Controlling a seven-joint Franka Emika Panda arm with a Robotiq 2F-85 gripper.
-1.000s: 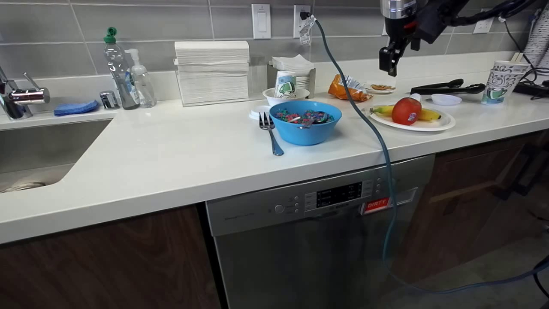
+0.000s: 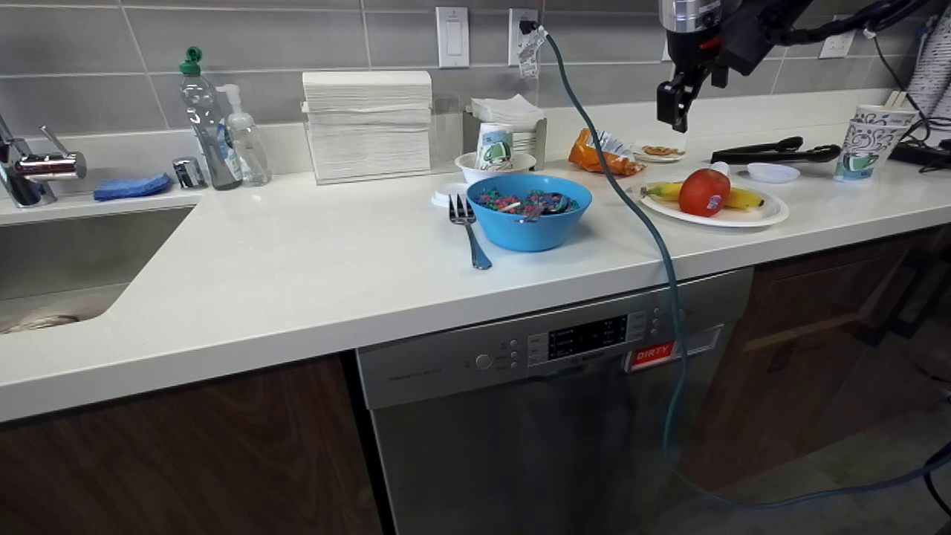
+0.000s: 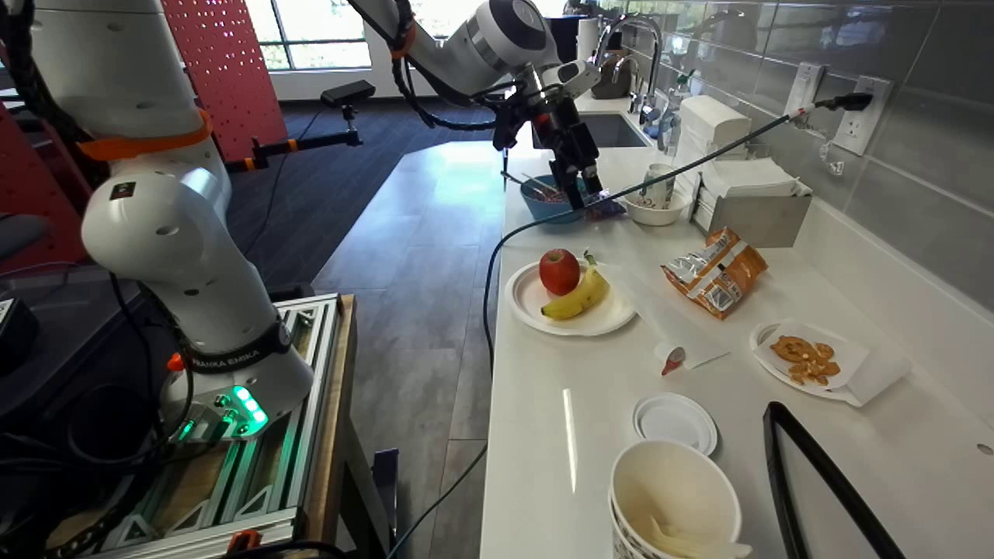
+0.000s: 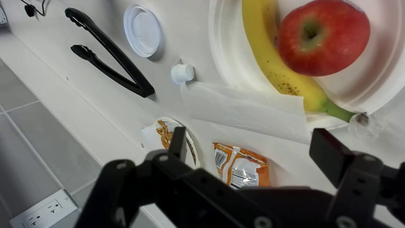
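Note:
My gripper is open, its two dark fingers wide apart with nothing between them. It hangs in the air above the counter, near the wall in exterior view 1. Below it in the wrist view lie an orange snack bag and a strip of white paper. A red apple and a yellow banana rest together on a white plate. A blue bowl with colourful wrapped pieces stands further along, and a fork leans against it or lies beside it; which, I cannot tell.
Black tongs, a white lid and a small plate of pretzels sit on the counter. A patterned cup stands at the right end. A blue-green cable hangs across from the wall outlet. Open counter lies left of the bowl.

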